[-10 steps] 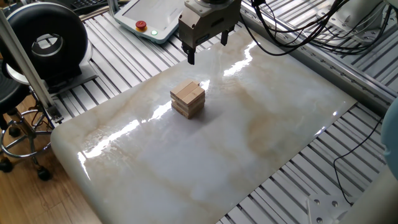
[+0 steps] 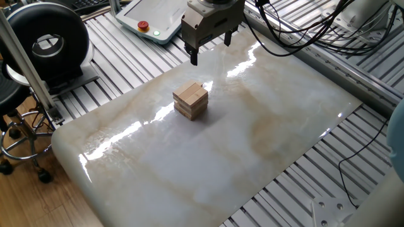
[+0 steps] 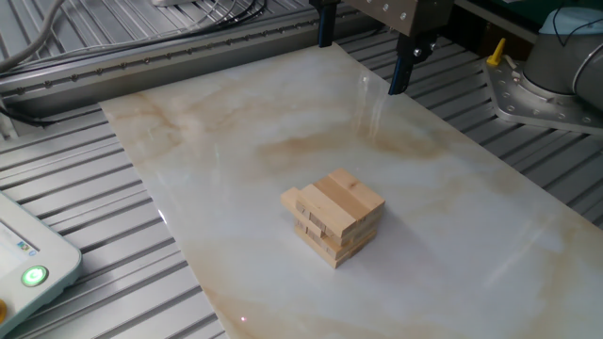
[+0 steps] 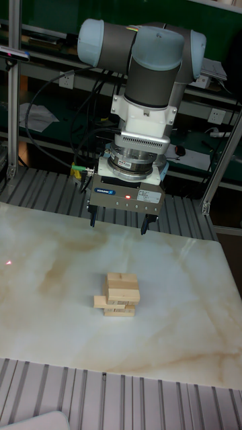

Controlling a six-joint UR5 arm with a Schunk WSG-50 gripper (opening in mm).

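A small stack of pale wooden blocks (image 2: 190, 101) stands on the glossy marble-patterned sheet (image 2: 208, 170). In exterior view 2 the stack (image 3: 341, 212) shows several layers, with one block end (image 3: 290, 200) sticking out past the side. The same protruding block (image 4: 99, 302) shows at the stack's left in exterior view 3. My gripper (image 4: 118, 220) hangs above the sheet, behind the stack in that view and clear of it. Its two dark fingers are wide apart, and the space between them is empty. Exterior view 2 catches the gripper (image 3: 363, 64) only at its top edge.
A teach pendant with a red stop button (image 2: 144, 26) lies on the slatted metal table (image 2: 120, 60). Black cables (image 2: 303, 28) loop near the arm, and a metal rail (image 3: 188, 66) runs along one edge. Around the stack the sheet is bare.
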